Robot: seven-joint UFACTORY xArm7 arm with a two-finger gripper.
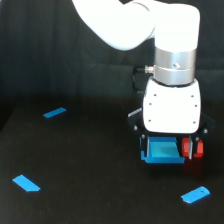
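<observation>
The white gripper (170, 148) points down at the right of the camera view, low over a light-blue box-like object (162, 153). Directly right of that object, a red block (198, 149) shows partly behind a dark finger (191, 148). The gripper's body covers the upper part of both things. How far apart the fingers stand, and whether they touch anything, cannot be made out.
Blue strips lie flat on the dark table: one at the back left (55, 112), one at the front left (26, 183), one at the front right (195, 195). The table's middle and left are otherwise bare.
</observation>
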